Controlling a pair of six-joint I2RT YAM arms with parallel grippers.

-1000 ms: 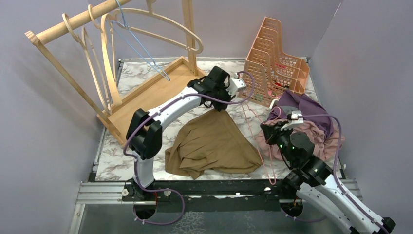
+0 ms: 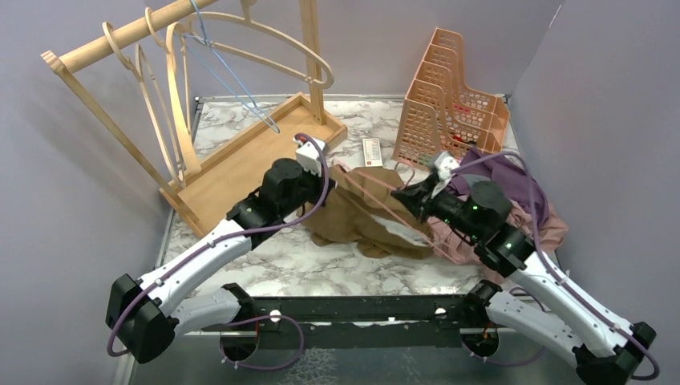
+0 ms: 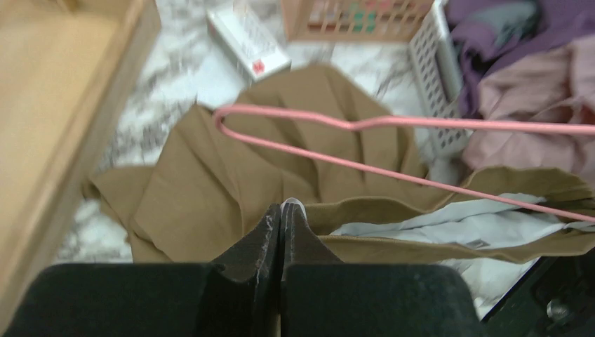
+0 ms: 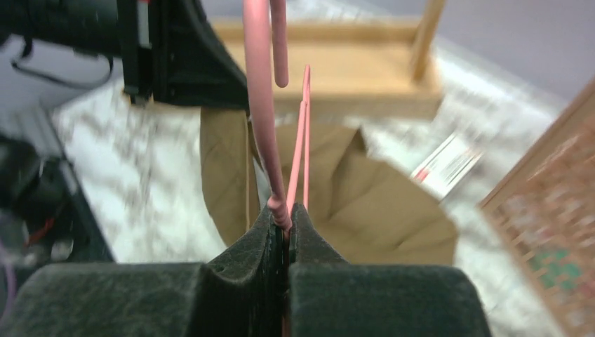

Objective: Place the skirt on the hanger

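Observation:
The olive-brown skirt (image 2: 365, 233) is gathered on the marble table, its waistband raised and gaping to show pale lining (image 3: 449, 225). My left gripper is shut on the waistband's edge. My right gripper is shut on a pink wire hanger, which slants across the skirt opening; in the right wrist view the hanger points away from the fingers toward the left arm. How far it sits inside the waistband is unclear.
The wooden rack (image 2: 120, 32) with hangers and a tray base stands at left. A peach basket (image 2: 449, 88) is at back right, purple and pink cloths (image 2: 545, 233) at right, a small white box (image 2: 371, 152) behind the skirt. Marble is clear at the front.
My left gripper has moved left and toward the front, and the skirt's waistband is now raised. My right gripper moved left with the hanger, bringing it over the skirt.

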